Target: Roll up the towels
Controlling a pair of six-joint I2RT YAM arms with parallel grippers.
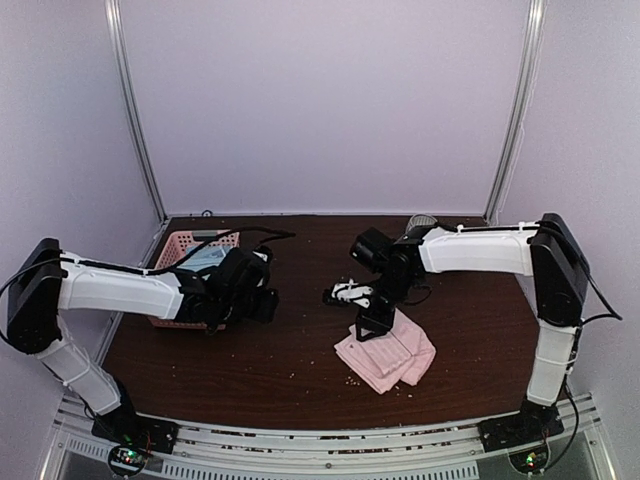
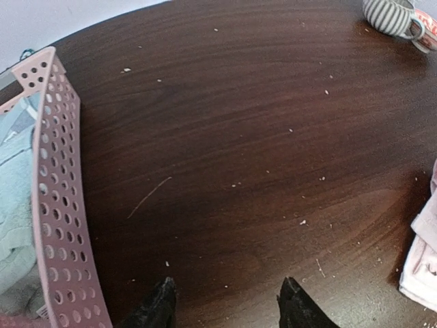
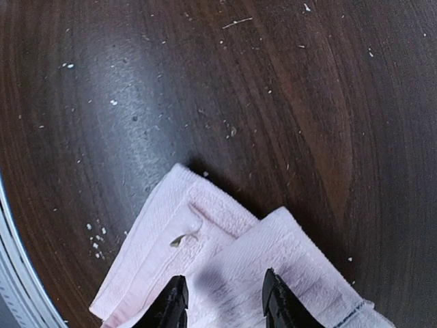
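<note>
The pink towel (image 1: 402,352) lies folded and uneven on the right half of the table, its layers askew. In the right wrist view the towel (image 3: 252,266) fills the lower part, with a fold edge and a small tag visible. Right over it hangs my right gripper, its fingers apart; whether they touch the cloth I cannot tell. My left gripper is open above bare table beside the basket, nothing between its fingers. Only the towel's edge (image 2: 420,273) enters the left wrist view, at the right.
A pink perforated basket (image 2: 61,184) holding blue-grey towels (image 2: 15,184) stands at the left, close to my left gripper. A striped cup (image 2: 389,16) and a patterned bowl (image 2: 429,34) sit at the back right. Mid-table is clear apart from crumbs.
</note>
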